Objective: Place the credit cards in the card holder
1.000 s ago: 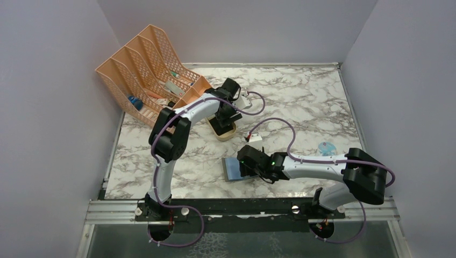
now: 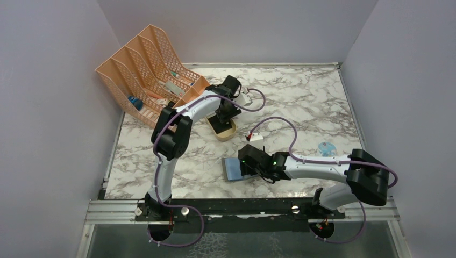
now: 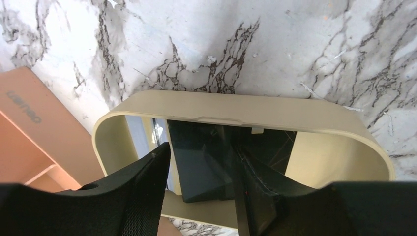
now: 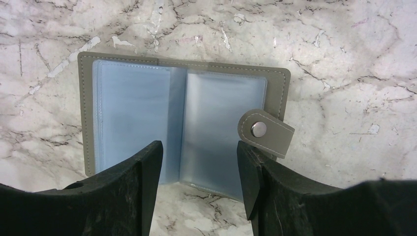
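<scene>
In the left wrist view a dark card [image 3: 196,172] lies in a beige oval bin [image 3: 236,103]. Pale cards [image 3: 137,135] show at that bin's left end. My left gripper is part open above the dark card, its fingers apart and gripping nothing that I can see. The card holder [image 4: 133,113] lies spread open on the table, with blue-looking clear sleeves and a grey cover; its snap strap [image 4: 268,132] sticks out on the right. Over it hovers my right gripper, open and empty. Its fingers hide part of the holder's lower edge.
An orange divided rack [image 2: 145,67] holding small items stands at the back left, close beside the bin. A light blue round object [image 2: 326,149] lies on the right. Bare marble tabletop [image 2: 301,99] stretches across the back right.
The left gripper's fingers have drawn closer together over the bin, with a slight shift of that arm. The right arm has barely moved; holder and bin stay in place.
</scene>
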